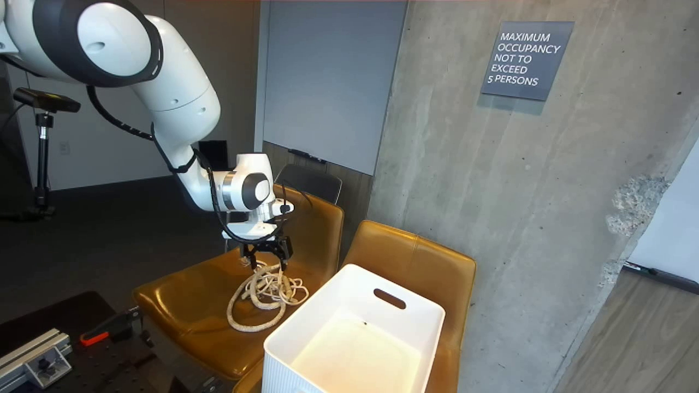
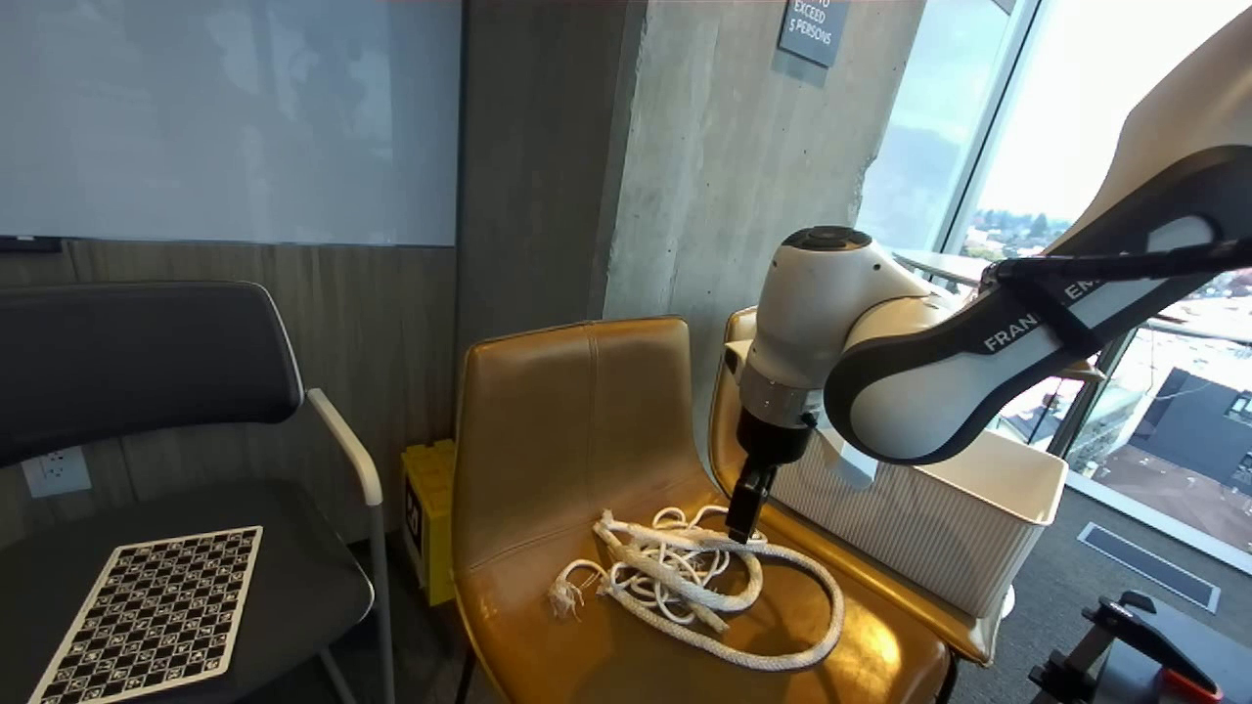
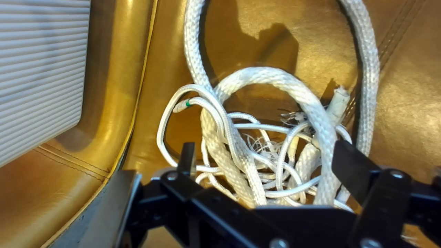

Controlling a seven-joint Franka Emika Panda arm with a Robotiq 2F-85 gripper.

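Note:
A tangle of white rope [image 1: 267, 286], thick and thin strands mixed, lies on the seat of the tan leather chair [image 2: 563, 469]. Over it my gripper [image 1: 267, 267] points down with its black fingers wide apart. From the wrist, the open gripper straddles the heap, and loops of thick rope [image 3: 273, 74] spread beyond the fingertips. No strand looks pinched between the fingers; whether they touch the rope is hard to tell. An empty white bin [image 1: 357, 340] with a handle slot stands on the neighbouring chair [image 1: 419, 262].
The bin's ribbed side [image 3: 41, 70] rises close beside the rope's chair. Behind the chairs stands a concrete wall [image 1: 524, 196]. A dark chair [image 2: 129, 364] holding a patterned board [image 2: 153, 616] is off to one side.

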